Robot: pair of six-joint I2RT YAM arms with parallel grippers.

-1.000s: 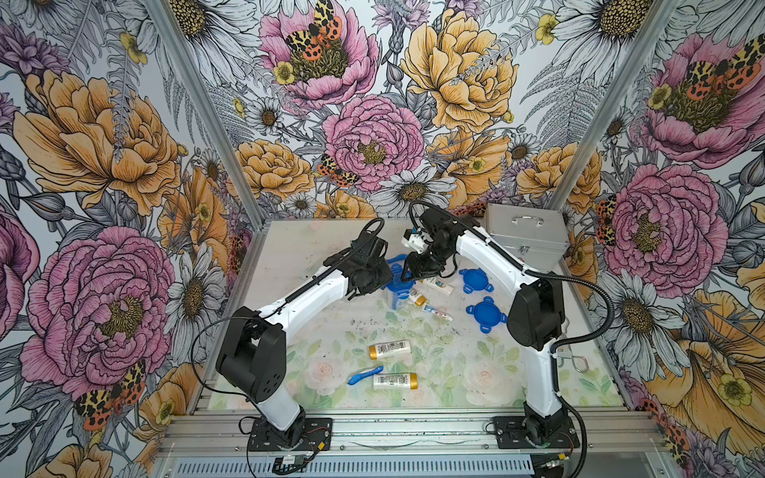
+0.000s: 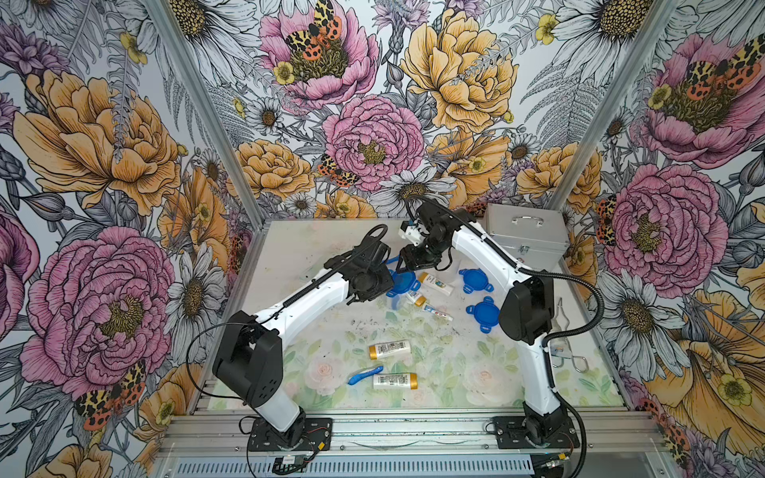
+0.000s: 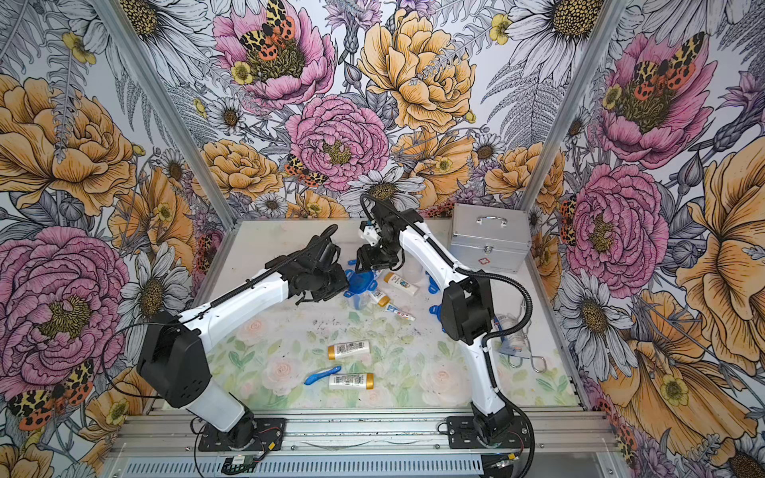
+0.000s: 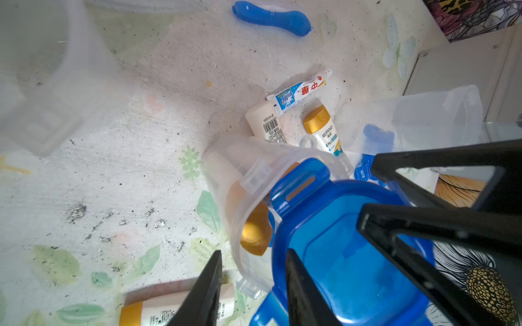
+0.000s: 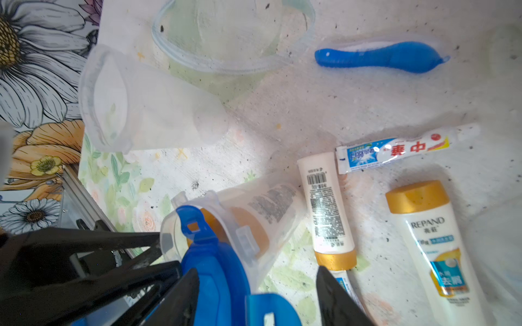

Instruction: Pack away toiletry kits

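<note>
A clear plastic cup (image 4: 223, 163) with gold-capped bottles inside hangs with a blue lid (image 4: 350, 260) beside its mouth. My left gripper is shut on the cup and lid at the rim, in the middle of the table. My right gripper is part open above the blue lid, its fingertips either side of a lid tab; whether it touches is unclear. A toothpaste tube (image 5: 402, 146), white bottle (image 5: 326, 212), REPAND bottle (image 5: 421, 239) and blue toothbrush (image 5: 380, 57) lie nearby.
Other empty clear cups (image 5: 152, 103), blue lids (image 2: 483, 314), two bottles (image 2: 390, 381) near the front and a metal box (image 2: 526, 227) at the back right share the table. The front left is fairly clear.
Both grippers have shifted slightly, the left one toward the front, the right one toward the back and a little to the left, with the blue lid between them.
</note>
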